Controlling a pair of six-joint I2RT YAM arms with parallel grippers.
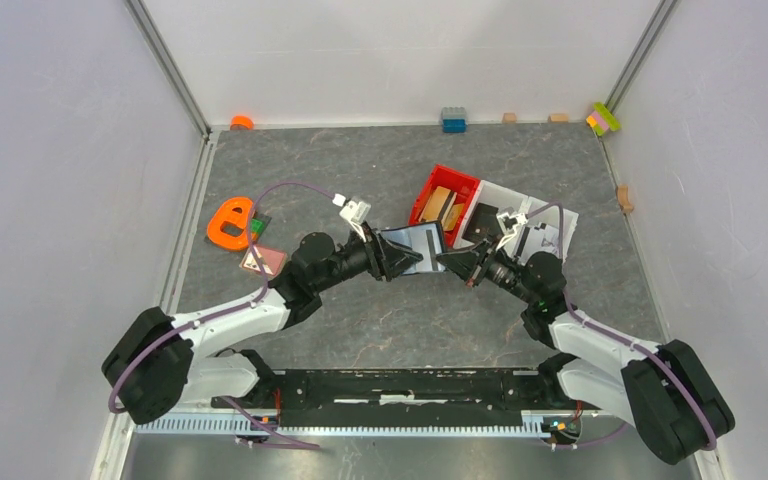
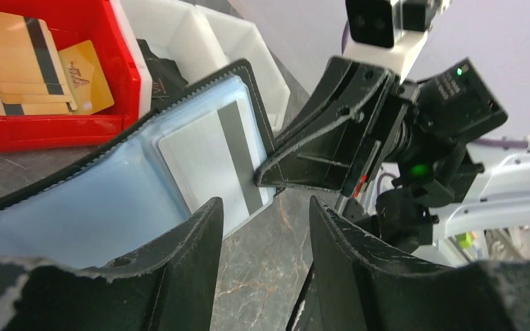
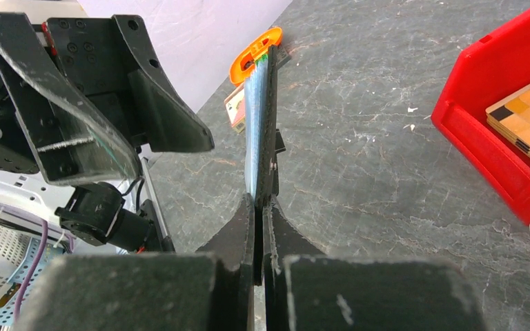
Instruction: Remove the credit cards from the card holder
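The card holder (image 1: 412, 247), black outside with pale blue sleeves, stands open in the air. My right gripper is shut on its edge. In the left wrist view a white card with a dark stripe (image 2: 203, 158) sits in a sleeve beside the right fingers. My left gripper is open at the holder's other side, its fingertips in front of the blue sleeves, with nothing seen between them.
A red box (image 2: 59, 134) holding gold cards (image 2: 24, 52) lies behind the holder, beside white trays (image 2: 245, 48). An orange object (image 1: 230, 215) lies at the left. The front middle of the table is clear.
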